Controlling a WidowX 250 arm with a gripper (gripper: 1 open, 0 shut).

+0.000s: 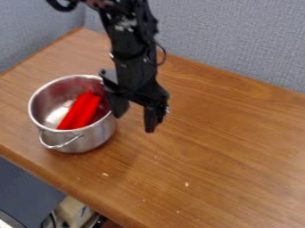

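Observation:
A steel pot [48, 107] with a wire handle stands on the wooden table at the left, with a long red object [80, 110] lying inside it. My black gripper [131, 109] is open over the pot's right rim, one finger near the inside of the rim and the other outside it to the right. Whether it touches the pot cannot be told.
The wooden table [220, 169] is clear to the right and behind the arm. Grey padded walls stand at the back. The table's front left edge runs close to the pot, with a dark area beyond it.

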